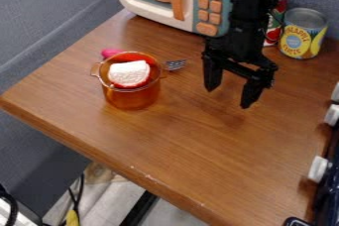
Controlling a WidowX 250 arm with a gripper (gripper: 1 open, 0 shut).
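Note:
My black gripper (231,86) hangs low over the right middle of the wooden table (185,161), its two fingers spread apart. An orange-red pot (130,96) with a white item (130,71) inside stands to the left, with a fork (175,63) and a pink object (110,53) near it.
A toy microwave (166,2) stands at the back, with cans (303,37) at the back right. A black stove-like panel (327,185) with white knobs lines the right edge. The table's front middle is clear.

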